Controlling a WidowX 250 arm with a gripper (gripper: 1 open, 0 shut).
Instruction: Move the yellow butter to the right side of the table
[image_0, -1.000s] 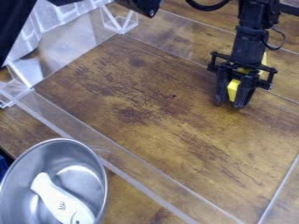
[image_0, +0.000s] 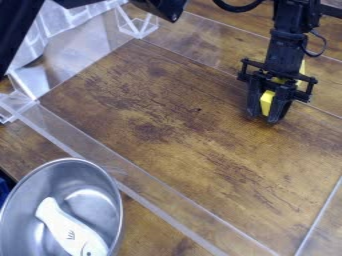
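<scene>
The yellow butter (image_0: 267, 103) is at the upper right of the wooden table, mostly covered by the dark fingers around it. My black gripper (image_0: 269, 112) points down there, shut on the butter, with a strip of yellow showing between its fingers. Whether the butter touches the tabletop cannot be made out.
A metal bowl (image_0: 19, 226) with a white object (image_0: 70, 232) inside stands at the lower left. Clear low walls (image_0: 154, 193) border the wooden surface (image_0: 160, 110), whose middle is bare. A white rack (image_0: 54, 40) sits at the upper left.
</scene>
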